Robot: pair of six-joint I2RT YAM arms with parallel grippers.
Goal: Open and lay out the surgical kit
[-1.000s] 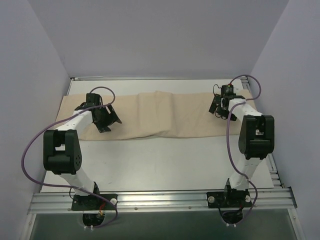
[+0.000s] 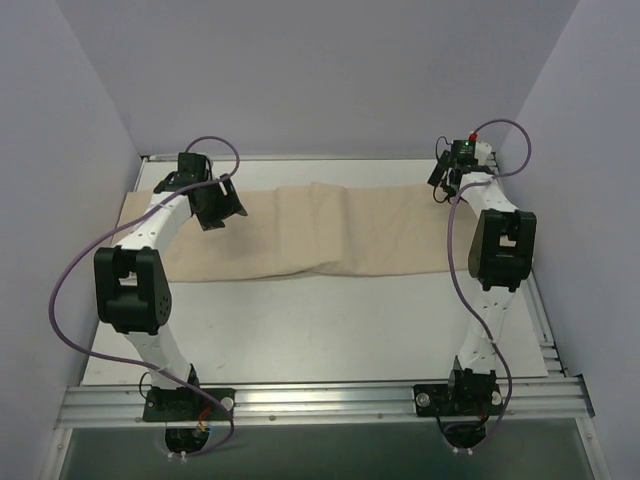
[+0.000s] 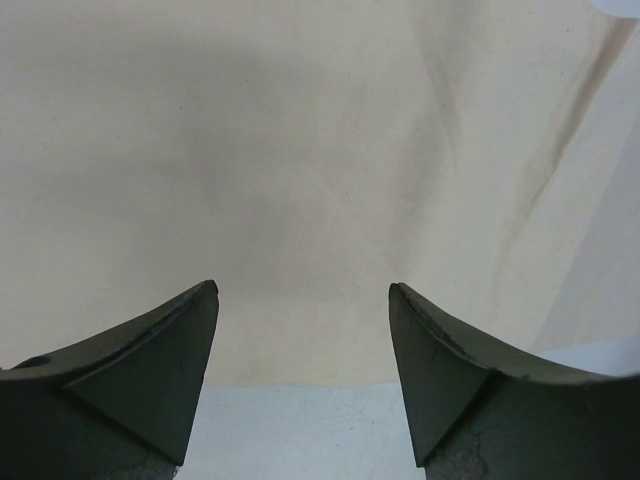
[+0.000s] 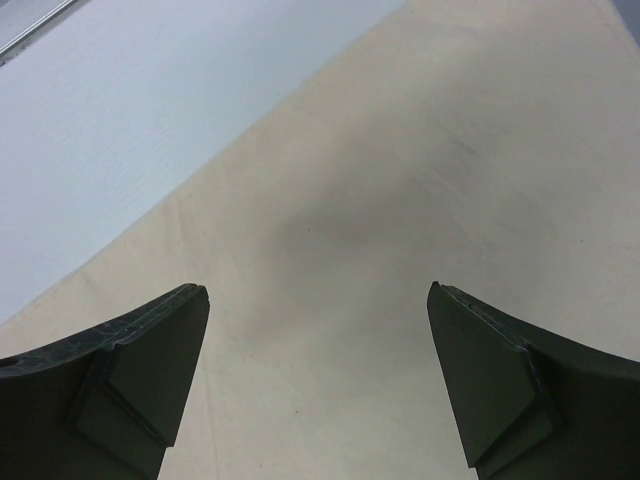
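Note:
A beige cloth (image 2: 390, 235) lies spread across the white table, with a doubled or folded section near its middle. My left gripper (image 2: 225, 205) is over the cloth's left part, open, with nothing between its fingers; in the left wrist view plain cloth (image 3: 250, 200) with a few creases shows beneath it. My right gripper (image 2: 442, 175) is above the cloth's far right back edge, open and empty; the right wrist view shows the cloth (image 4: 340, 230) below it, bordered by white table.
The white table (image 2: 340, 330) is bare along the front and in a narrow strip at the back (image 2: 300, 170). Grey walls stand at both sides and behind.
Both grippers have moved toward the back of the table, the right one also shifting slightly rightward. The cloth looks unchanged.

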